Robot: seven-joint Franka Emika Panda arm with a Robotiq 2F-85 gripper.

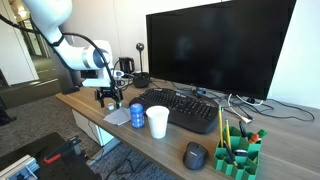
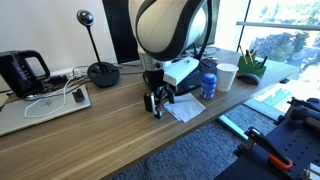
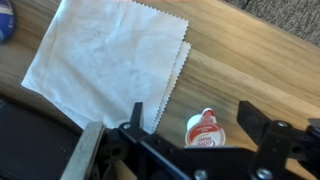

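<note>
My open gripper points down over the wooden table, its two dark fingers well apart. Between them in the wrist view is a small white-and-red bottle-like item (image 3: 205,130), nearer the right finger; whether either finger touches it, I cannot tell. A folded white cloth (image 3: 105,55) lies flat to the left of it, partly under the left finger. From the side, the gripper (image 2: 156,104) is low above the table beside the cloth (image 2: 185,108), and the small item is hard to make out there. In the first exterior view the gripper (image 1: 108,101) is at the table's left end.
A blue can (image 1: 137,115) and a white cup (image 1: 157,122) stand along the front edge. Behind them lie a black keyboard (image 1: 180,108) and a monitor (image 1: 220,45). A mouse (image 1: 195,155) and a green pen holder (image 1: 238,150) are further right. Bare wood extends left of the gripper (image 2: 70,145).
</note>
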